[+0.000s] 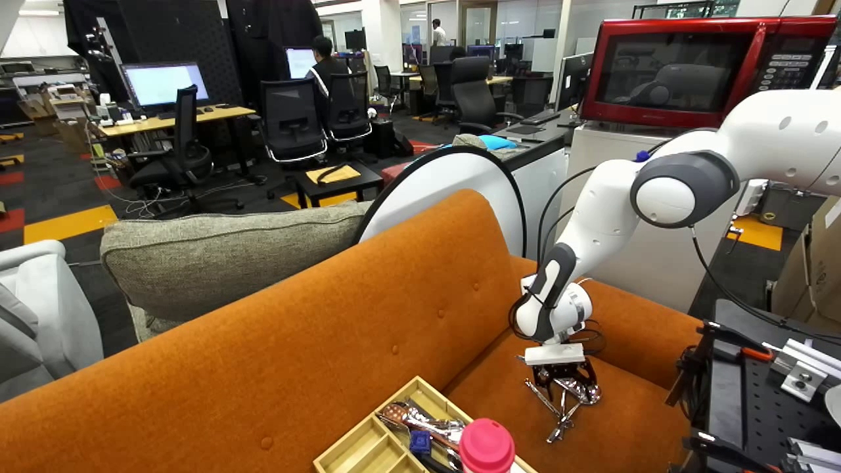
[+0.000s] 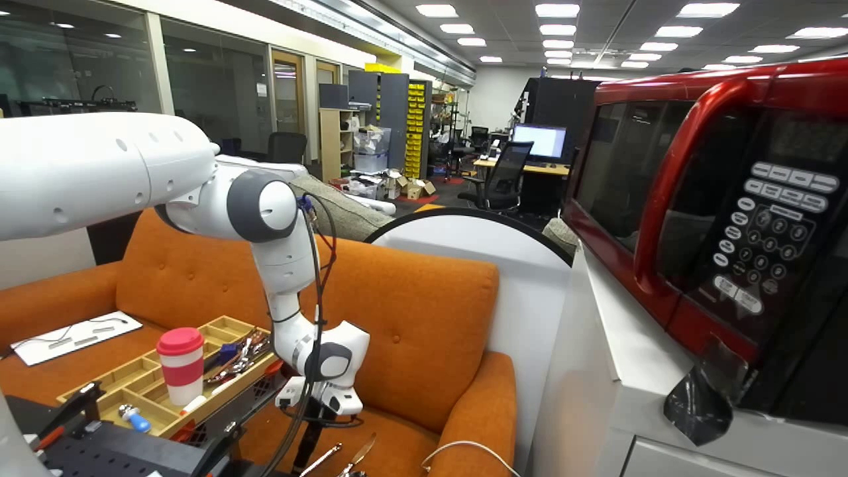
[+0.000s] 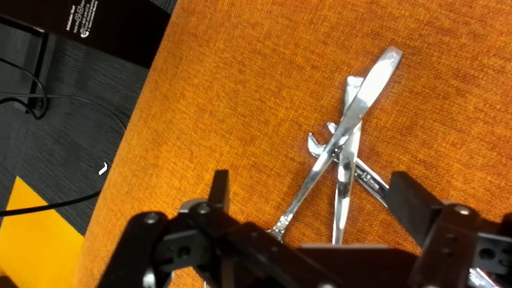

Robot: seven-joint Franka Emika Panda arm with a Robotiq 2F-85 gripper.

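Note:
My gripper is open above the orange sofa seat, its dark fingers spread wide with nothing gripped between them. Beneath and ahead of it in the wrist view, a long shiny knife-like utensil (image 3: 357, 108) crosses over a second silver utensil (image 3: 344, 180). Under both lies a wrench (image 3: 369, 180) marked 13mm, partly covered by the right finger. More metal shows at the lower right, mostly hidden by the gripper. In exterior view 1 the metal pile (image 1: 564, 406) spreads below the gripper (image 1: 561, 386) on the seat.
A wooden compartment tray (image 1: 347, 457) holding utensils stands beside the pile, with a pink-lidded cup (image 1: 486, 445) at it. A black pegboard table (image 1: 776, 402) borders the right side. The red microwave (image 1: 670, 71) sits on a white cabinet behind the arm. Bare seat surrounds the pile.

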